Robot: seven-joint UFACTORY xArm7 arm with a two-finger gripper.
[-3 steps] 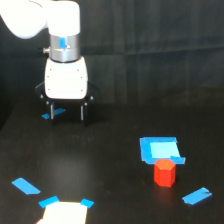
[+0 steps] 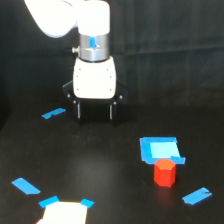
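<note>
My gripper (image 2: 96,112) hangs at the upper left of the camera view, pointing down from its white hand. Its two dark fingers stand apart and nothing shows between them. A red block (image 2: 165,174) with a six-sided outline rests on the black table at the lower right, well away from the gripper. Just behind the block is a pale blue square (image 2: 164,150), bordered by brighter blue tape (image 2: 150,143). At the bottom edge, a cream-coloured object (image 2: 65,214) is partly cut off by the frame.
Blue tape strips mark the table: one at left (image 2: 26,186), one at lower right (image 2: 197,196), and one behind at left (image 2: 53,113). Shorter pieces lie by the cream object. The middle of the table is clear, and a dark curtain (image 2: 170,50) hangs behind.
My arm and gripper have moved to the right in the view, uncovering the rear left tape strip. The red block, the blue square and the cream object have stayed where they were.
</note>
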